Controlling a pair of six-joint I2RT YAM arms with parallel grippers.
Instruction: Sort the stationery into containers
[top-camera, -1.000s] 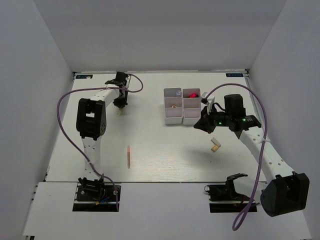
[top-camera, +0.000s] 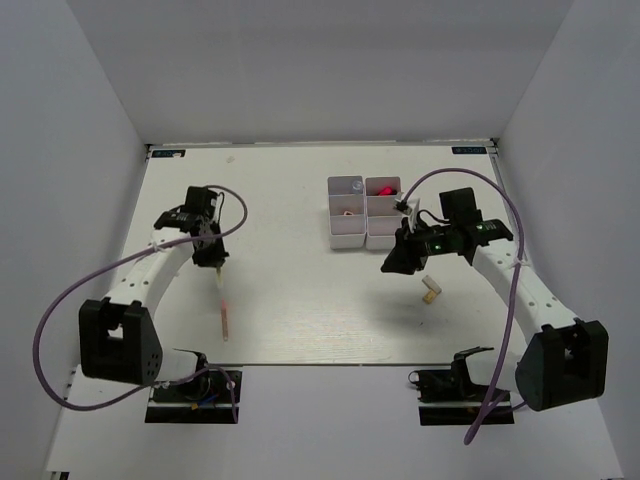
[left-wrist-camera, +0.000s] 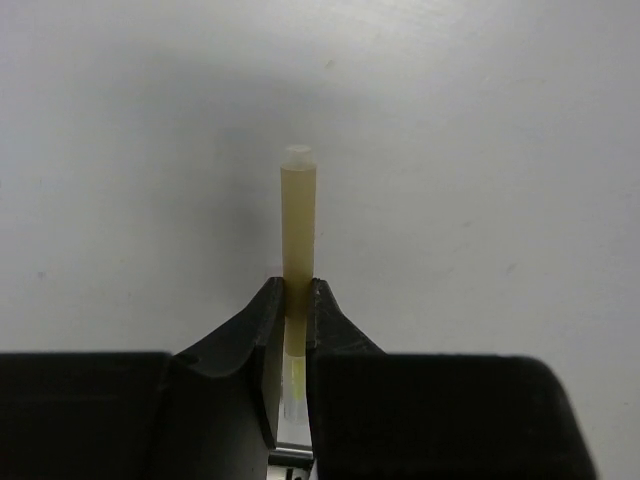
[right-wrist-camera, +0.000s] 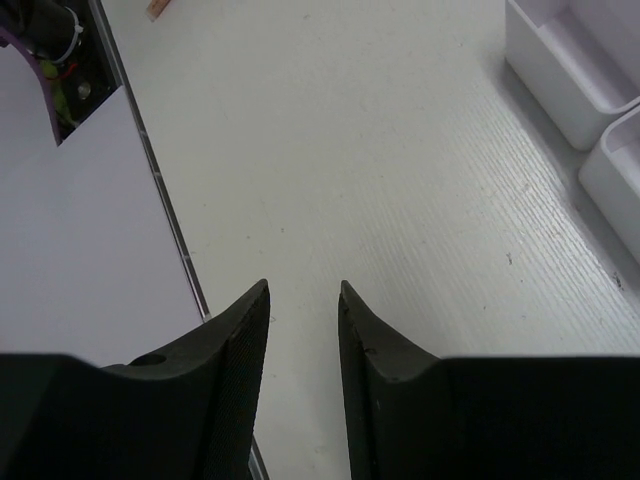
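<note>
A yellow marker-like stick (left-wrist-camera: 298, 220) with pale ends is clamped in my left gripper, over the left side of the table. Further forward, near the table's front edge, a pink stick (top-camera: 225, 321) lies by itself; only its end (right-wrist-camera: 157, 8) shows in the right wrist view. My right gripper is part open with nothing between its fingers, just in front of the right organizer (top-camera: 382, 243). The left organizer (top-camera: 347, 241) stands beside it. A red item (top-camera: 386, 190) is in the right one's back compartment; a small brown item (top-camera: 347, 212) sits in the left one's middle compartment.
Two small tan blocks, one pale (top-camera: 431, 284) and one more orange (top-camera: 431, 296), lie under the right arm's side. A clear item (top-camera: 357, 186) is in the left organizer's back compartment. The table's centre front is clear.
My left gripper, holding the yellow stick, has moved left and toward the front. The pink stick has shifted steadily left along the table. My right gripper has moved slightly left and forward.
</note>
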